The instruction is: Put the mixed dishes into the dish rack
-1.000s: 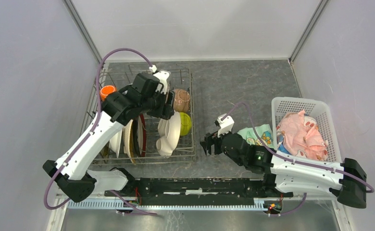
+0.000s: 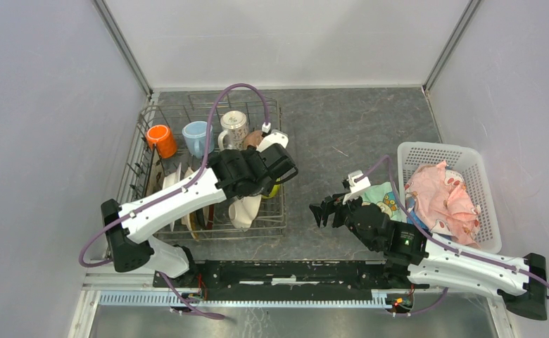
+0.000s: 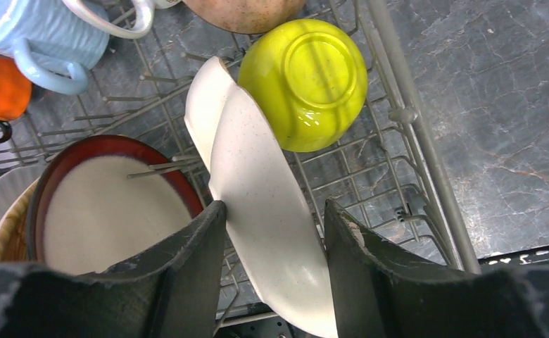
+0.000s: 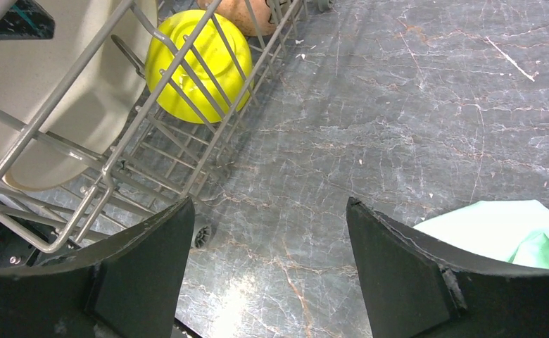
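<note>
In the dish rack [image 2: 283, 211], white dishes [image 3: 264, 218] stand on edge beside a lime-green bowl [image 3: 307, 84]. My left gripper is over the rack, one finger either side of the nearest white dish; whether it grips is unclear. A red-rimmed plate [image 3: 110, 204] and other plates are to its left. Blue [image 2: 196, 134], orange [image 2: 160, 139] and patterned [image 2: 234, 123] mugs stand behind, with a brown piece [image 3: 243, 10]. My right gripper is open over bare floor right of the rack, nothing between its fingers.
A white basket [image 2: 486, 204] with pink cloths [image 2: 440, 197] is at the right; a mint cloth [image 4: 483, 232] lies left of it. The grey floor between rack and back right is clear.
My left arm has swung right from over the mugs at the back to above the white dishes and green bowl. My right gripper has shifted right, away from the rack.
</note>
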